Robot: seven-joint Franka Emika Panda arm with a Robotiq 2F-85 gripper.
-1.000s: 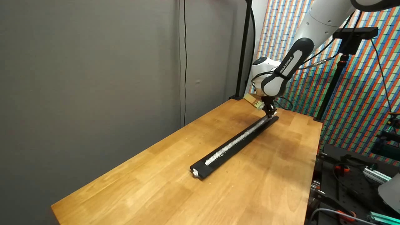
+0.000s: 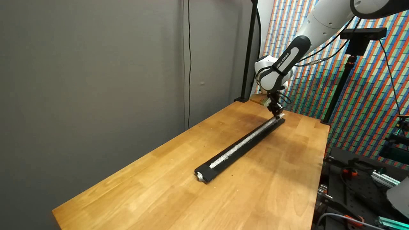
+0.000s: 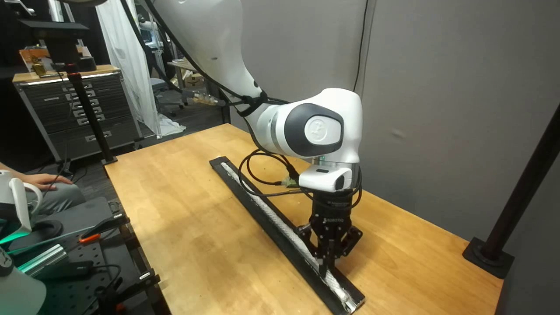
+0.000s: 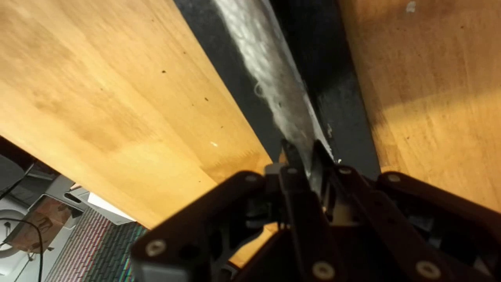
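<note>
A long black channel (image 2: 245, 152) lies slantwise on the wooden table, with a white braided rope (image 2: 239, 145) running along its groove. My gripper (image 3: 326, 268) points down over one end of the channel and is shut on the rope. In the wrist view, the rope (image 4: 277, 77) passes between the two dark fingers, pinched at their tips. Beyond the fingers, a short rope end (image 3: 344, 299) shows near the channel's tip. At the opposite end a white tuft (image 2: 199, 176) sticks out of the channel.
The wooden table (image 2: 153, 180) is clear on both sides of the channel. A black post (image 3: 498, 231) stands at a table corner, and another stand (image 2: 339, 84) rises by the far edge. Looped cables (image 3: 262, 173) hang from the wrist.
The wrist has tilted and the forearm has shifted a little left in exterior view 1. My gripper has moved slightly toward the channel's far end. The channel stays put.
</note>
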